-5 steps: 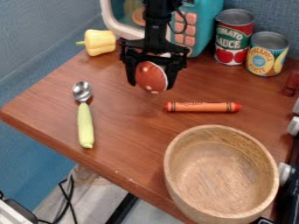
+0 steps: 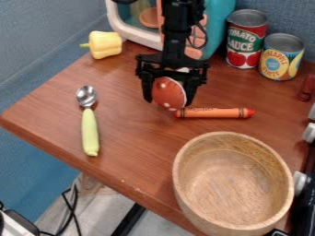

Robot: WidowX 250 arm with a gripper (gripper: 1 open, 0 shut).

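Observation:
The black gripper (image 2: 170, 85) hangs over the middle of the wooden table, shut on a red-brown rounded object (image 2: 170, 93) with a pale speckled patch. An orange crayon (image 2: 215, 112) lies just below and right of the held object; whether they touch I cannot tell. A pale wooden bowl (image 2: 233, 210) sits at the front right. To the left, a scoop with a pale green handle (image 2: 90, 134) lies on the table.
A yellow pepper-like object (image 2: 105, 44) is at the back left. Behind the arm stands a teal toy kitchen (image 2: 215, 18), with a tomato sauce can (image 2: 244, 44) and another can (image 2: 281, 62) to its right. Bare table (image 2: 135, 157) lies left of the bowl.
The gripper and the held object have moved down and slightly right, toward the crayon. Everything else stays where it was.

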